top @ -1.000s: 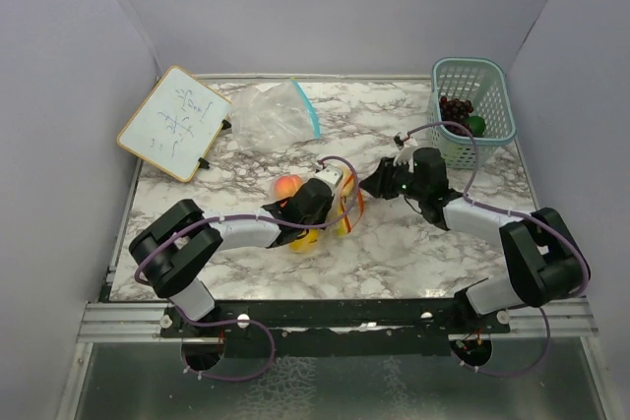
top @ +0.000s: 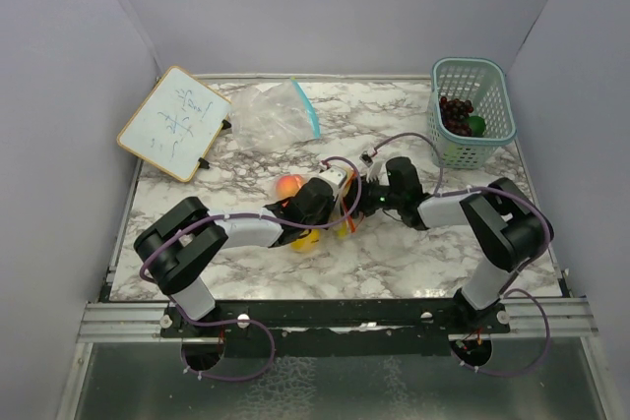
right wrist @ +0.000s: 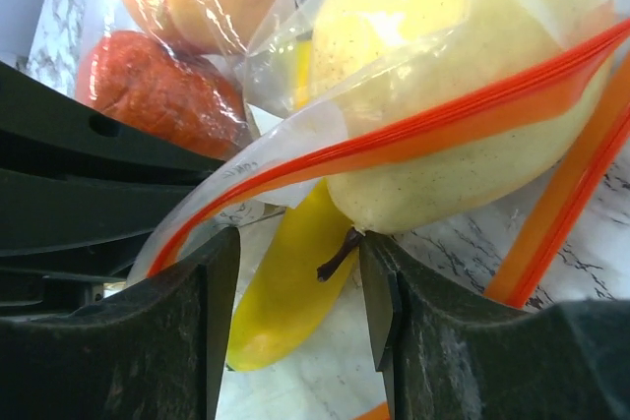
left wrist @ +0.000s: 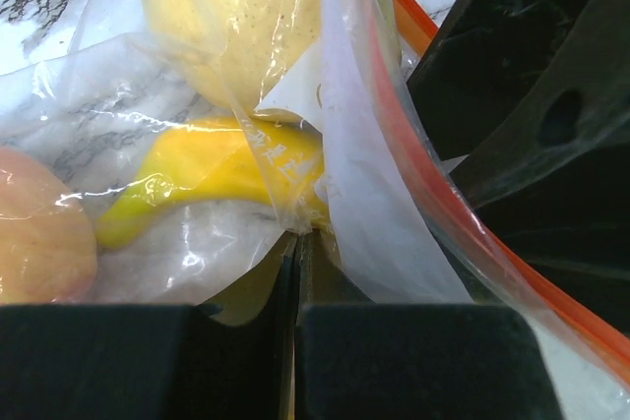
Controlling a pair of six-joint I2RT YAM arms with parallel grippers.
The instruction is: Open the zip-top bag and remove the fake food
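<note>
A clear zip bag with an orange seal [right wrist: 463, 120] holds fake food: a banana [left wrist: 212, 169], a pale yellow round piece [right wrist: 443, 27], a peach-coloured fruit [left wrist: 39, 228] and a red piece [right wrist: 148, 90]. My left gripper is shut at the bag's plastic near the banana; whether film lies between its fingertips is unclear. My right gripper is open at the bag's open edge, its fingers around the yellow banana end and a dark stem.
An empty clear bag [top: 273, 115] lies at the back, beside a small whiteboard [top: 172, 122]. A basket [top: 471, 150] with grapes and a green piece stands back right. The front-right table is clear.
My right gripper has moved left from beside the basket to the bag. My left gripper has stayed nearly still.
</note>
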